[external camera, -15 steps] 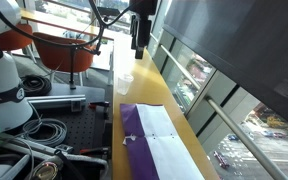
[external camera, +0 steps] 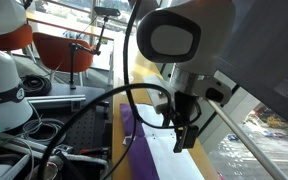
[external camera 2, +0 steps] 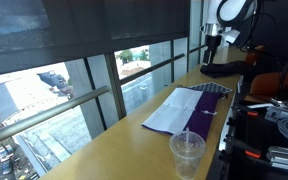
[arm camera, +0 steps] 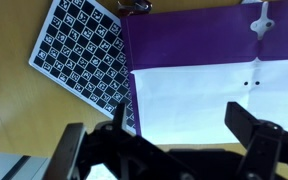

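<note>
A flat purple-and-white sheet, perhaps cloth (external camera 2: 172, 118), lies on the table. In the wrist view its white part (arm camera: 189, 105) spreads below a purple band (arm camera: 189, 40). On that band rests a small silvery object (arm camera: 262, 24), with tiny marks lower on the white. My gripper (external camera: 180, 136) is above the sheet, its fingers apart and nothing seen between them. From the wrist, the open gripper faces the sheet's lower part. The far end of the table in exterior view 2 shows the white hand (external camera 2: 224, 22).
Beside the sheet lies a black-and-white checkered board (arm camera: 82, 50). A clear plastic cup (external camera 2: 187, 155) stands near the table's front in exterior view 2. A dark heap (external camera 2: 221, 70) lies at the far end. Bare wooden table (external camera 2: 109, 150) extends left of the cup.
The sheet appears unmoved.
</note>
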